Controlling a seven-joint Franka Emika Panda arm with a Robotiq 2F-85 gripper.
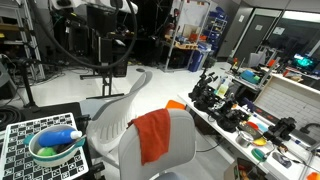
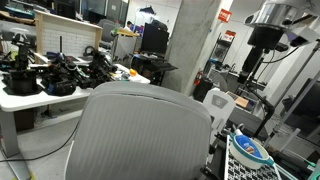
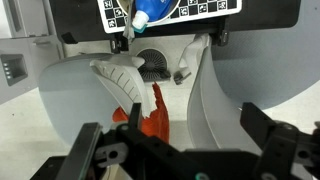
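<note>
A red cloth (image 1: 153,134) hangs over the top of a grey chair back (image 1: 180,140). In the wrist view the red cloth (image 3: 156,118) shows below, partly hidden by the gripper's dark parts. My gripper is open, its fingers wide apart with nothing between them. It hangs in the air above the chairs, near the black table's edge. On that table, a light green bowl (image 1: 37,151) holds a blue object (image 1: 60,136); the blue object (image 3: 153,9) also appears at the wrist view's top edge.
A checkered board (image 1: 14,142) lies under the bowl on the black table. Another pale chair (image 1: 118,112) stands between table and cloth. A cluttered white bench (image 1: 205,118) with black equipment runs along the far side. Some floor shows between.
</note>
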